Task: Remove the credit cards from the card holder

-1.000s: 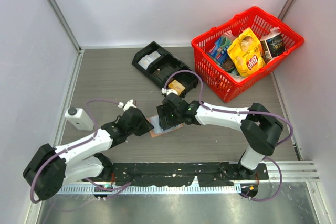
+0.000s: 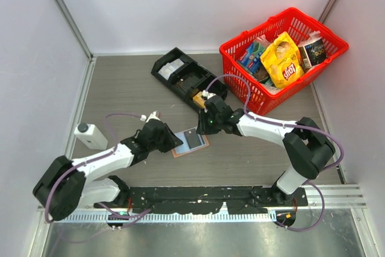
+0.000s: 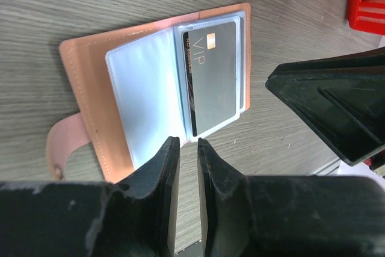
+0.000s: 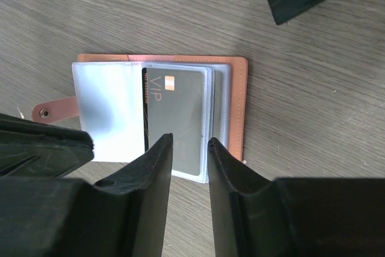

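Lying open on the table, the tan card holder (image 3: 90,82) shows a white sleeve page (image 3: 147,88) and, beside it, a grey VIP card (image 3: 213,70) in a clear sleeve. In the right wrist view the grey VIP card (image 4: 176,112) lies flat, its clear sleeve around it. My left gripper (image 2: 178,142) hovers at the holder's left side, fingers a little apart and empty. Over the right edge is my right gripper (image 2: 201,129), also part open, with nothing between its fingers. Neither gripper visibly touches the card.
Behind the holder stands a black divided tray (image 2: 186,82) with small items in it. A red basket (image 2: 240,91) of snack packs fills the back right, and a white bottle (image 2: 91,136) stands at the left. Table space in front is clear.
My left gripper has come rightward over the holder's left part.
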